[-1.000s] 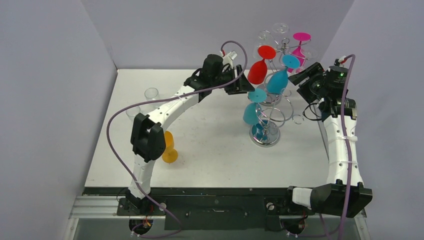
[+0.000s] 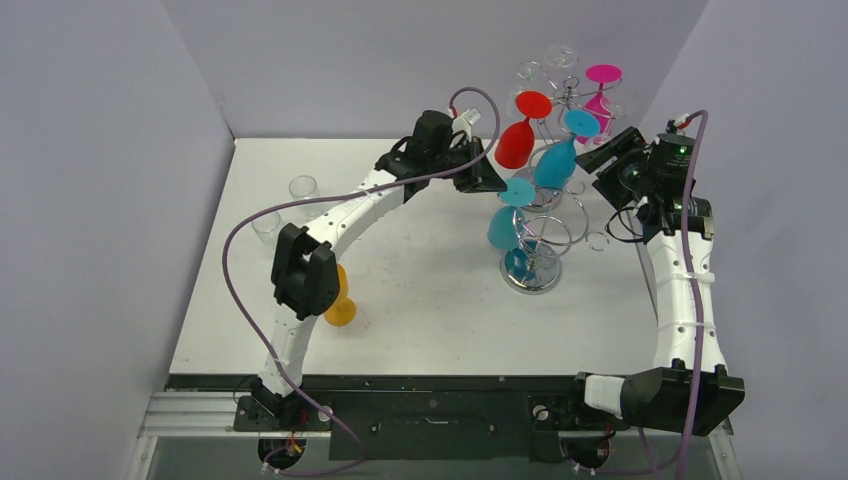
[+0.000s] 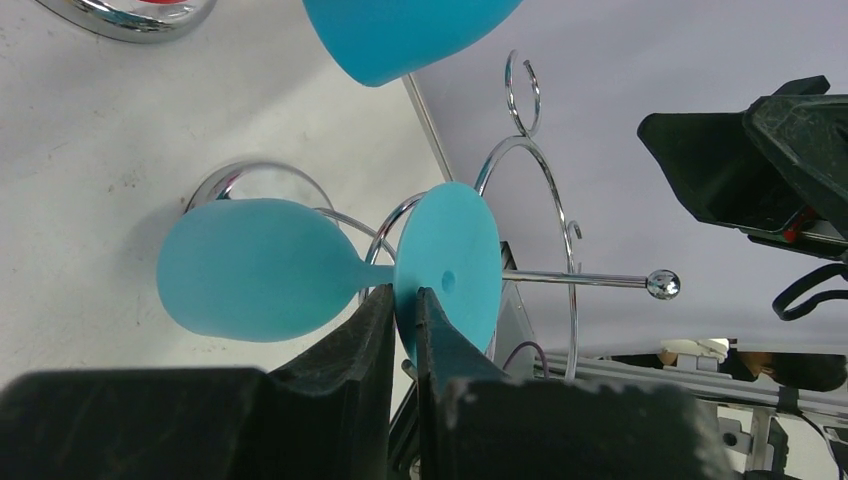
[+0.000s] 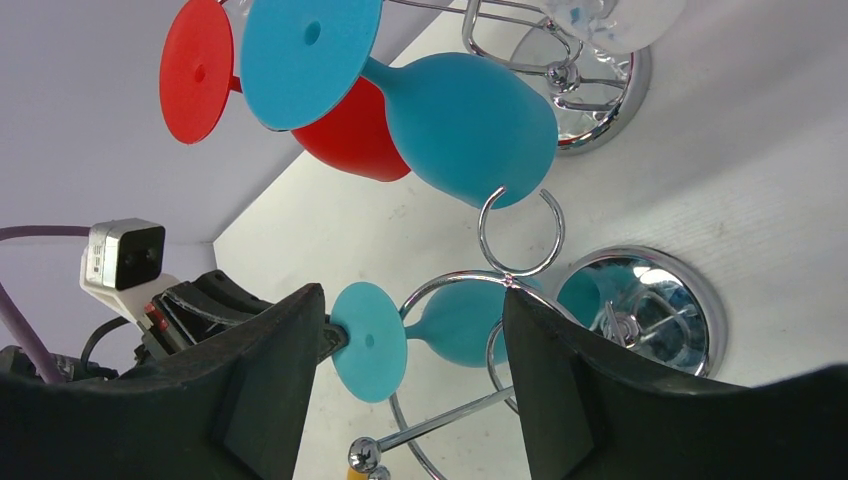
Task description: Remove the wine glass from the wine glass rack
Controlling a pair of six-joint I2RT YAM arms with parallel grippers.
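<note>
A light-blue wine glass hangs upside down on the front chrome rack. My left gripper is shut on the rim of its round foot, and the stem still sits by the rack's wire loop in the left wrist view. In the right wrist view, the same glass shows with the left fingers at its foot. My right gripper is open; its fingers are wide apart with nothing gripped, and the rack's wire lies beyond them. From above, the right gripper is right of the racks.
The rear rack bears a red glass, a blue glass, a pink glass and clear ones. Clear glasses and an orange glass lie on the left of the white table. Its front middle is bare.
My left gripper has moved slightly right to the light-blue glass's foot, and its fingers have closed on it. The right arm looks unmoved.
</note>
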